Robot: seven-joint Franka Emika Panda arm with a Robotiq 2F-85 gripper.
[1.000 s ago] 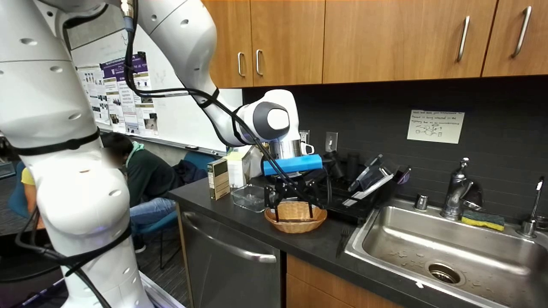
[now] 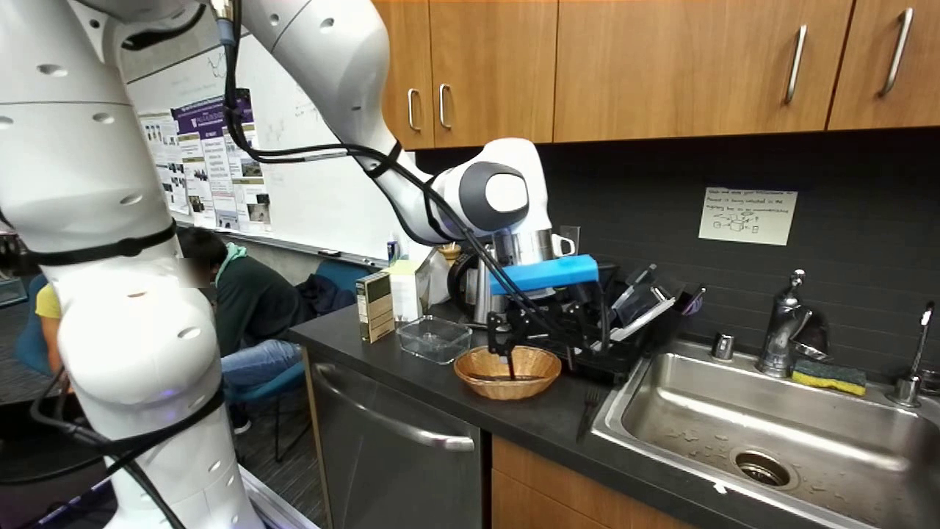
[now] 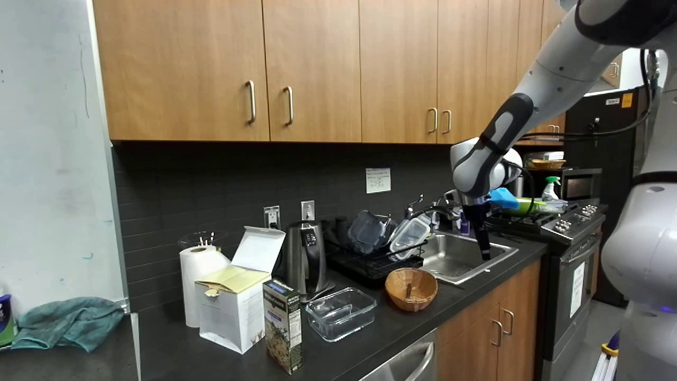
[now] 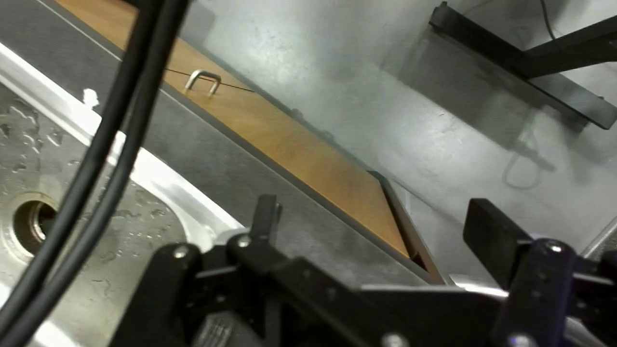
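My gripper (image 2: pixel 540 360) hangs with its fingers apart, in front of the wicker basket (image 2: pixel 478 369) in exterior view 1. In the wrist view its two black fingertips (image 4: pixel 481 231) stand wide apart and only the counter and floor show between them. Seen from exterior view 2, the fingers overlap the sink, to the right of the basket (image 3: pixel 426 298). Something dark and thin lies in the basket. A dark fork (image 2: pixel 587 407) rests on the counter between basket and sink. Neither basket nor fork appears in the wrist view.
The steel sink (image 2: pixel 652 433) lies to the right of the basket in exterior view 1. Behind are a loaded dish rack (image 3: pixel 378 264) and kettle (image 3: pixel 298 257). A glass dish (image 3: pixel 340 321), food box (image 3: pixel 283 330) and white box (image 3: pixel 229 314) stand to the left in exterior view 2.
In exterior view 1 the gripper has moved right and slightly up. Its fingers spanned the basket before; now one overlaps the basket and the other is past its right rim. Basket and fork have stayed put.
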